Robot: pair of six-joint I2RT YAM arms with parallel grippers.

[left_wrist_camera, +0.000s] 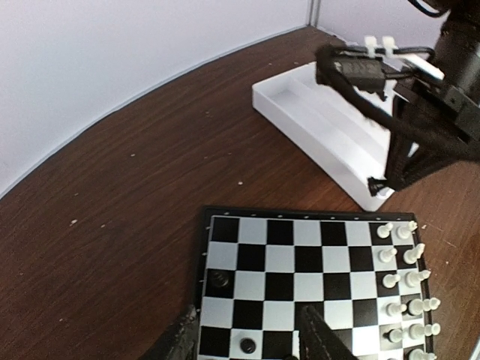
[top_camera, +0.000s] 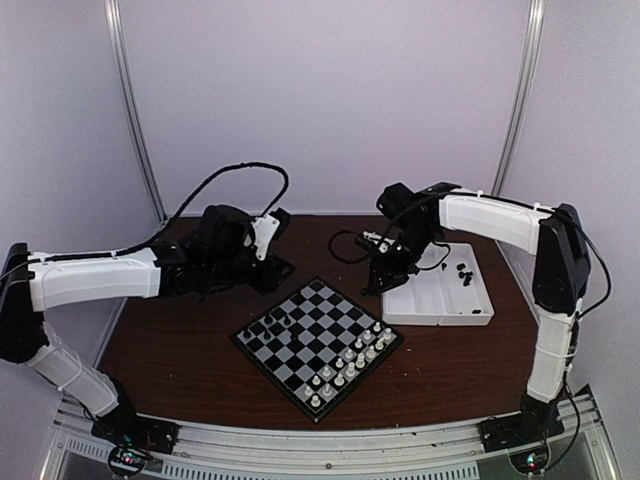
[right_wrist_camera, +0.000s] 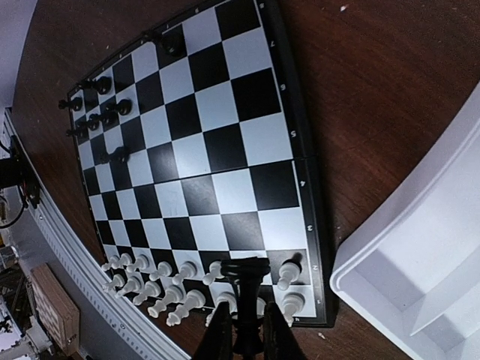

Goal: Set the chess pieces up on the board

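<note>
The chessboard (top_camera: 330, 335) lies on the table with white pieces (right_wrist_camera: 187, 304) in two rows along its right side and several black pieces (right_wrist_camera: 109, 112) on its left side. My right gripper is shut on a dark chess piece (right_wrist_camera: 247, 281), held above the board's right edge beside the tray. My left gripper hangs over the left back part of the board, its fingers apart; no piece clearly sits between them.
A white tray (top_camera: 430, 300) with some black pieces (top_camera: 465, 276) stands right of the board. The table behind and left of the board is bare.
</note>
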